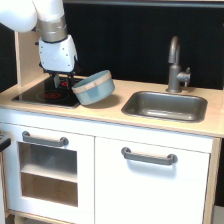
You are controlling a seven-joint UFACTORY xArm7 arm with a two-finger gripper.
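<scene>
A blue-grey pot with a tan rim is tilted at the right edge of the black stovetop, its right side higher than its left. My gripper, white with dark fingers, points down at the pot's left rim from the white and grey arm above. The fingertips overlap the pot's edge and the dark stove behind, so whether they grip the rim is unclear. Whether the pot's underside touches the counter is also hard to make out.
A grey sink is set into the wooden counter on the right, with a dark tall faucet behind it. White cabinet doors with grey handles stand below. Bare counter separates the pot from the sink.
</scene>
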